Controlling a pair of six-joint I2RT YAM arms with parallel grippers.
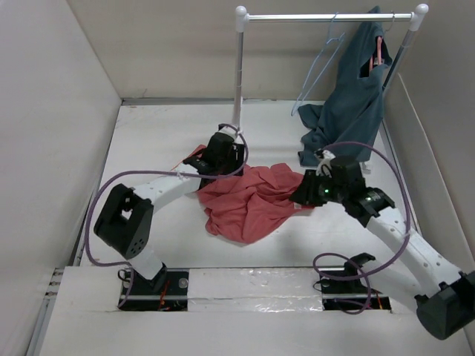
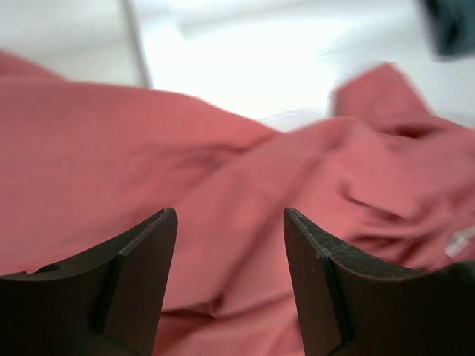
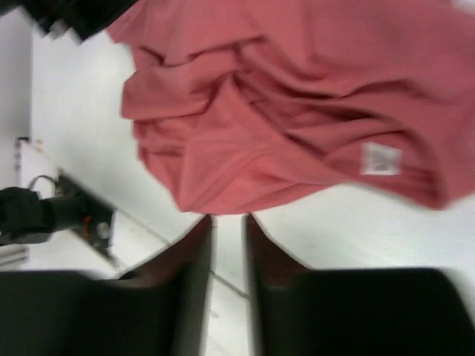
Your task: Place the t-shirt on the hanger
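A crumpled red T-shirt point(image 1: 245, 200) lies on the white table, also filling the left wrist view point(image 2: 185, 170) and the upper right wrist view point(image 3: 237, 141). My left gripper point(image 1: 230, 159) is over the shirt's upper left part, open, nothing between its fingers in its wrist view point(image 2: 230, 222). My right gripper point(image 1: 304, 189) is above the shirt's right end, part open; in its wrist view point(image 3: 230, 230) its blurred fingertips stand slightly apart with nothing visible between them. A light blue hanger point(image 1: 319, 67) hangs on the rail point(image 1: 312, 18).
A dark teal garment point(image 1: 349, 111) hangs from the rail's right end onto the table. The rack's left post point(image 1: 238, 74) stands behind the shirt. The table's left side point(image 1: 141, 141) is clear. Purple cables loop over both arms.
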